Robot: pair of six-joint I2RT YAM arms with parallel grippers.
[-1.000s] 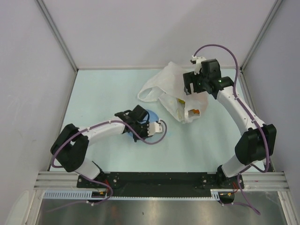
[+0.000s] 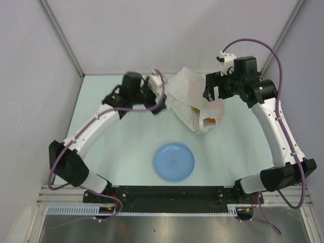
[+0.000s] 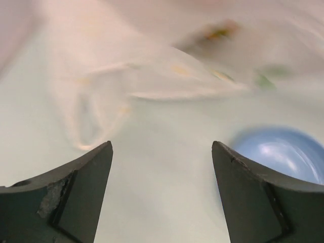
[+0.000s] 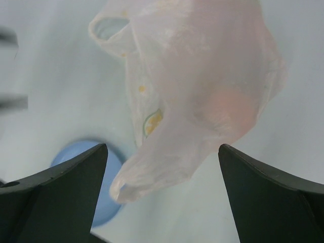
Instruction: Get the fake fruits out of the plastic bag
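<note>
The whitish plastic bag (image 2: 190,93) lies at the back right of the table, its mouth facing the front. Orange and yellow-green bits (image 2: 209,120) show at its opening, and a reddish round shape (image 4: 230,109) shows through the film in the right wrist view. My left gripper (image 2: 161,104) is blurred beside the bag's left edge; its fingers (image 3: 83,187) stand apart with nothing between them. Over the bag's right part hangs my right gripper (image 2: 207,93), open and empty. How many fruits are inside is hidden.
A blue plate (image 2: 173,161) sits at the front middle of the table, in front of the bag. The left side of the white tabletop (image 2: 101,91) is clear, and so is the strip right of the bag.
The blue plate has moved toward the front. My left arm has swung away to the back, beside the bag. My right gripper has shifted slightly to the right.
</note>
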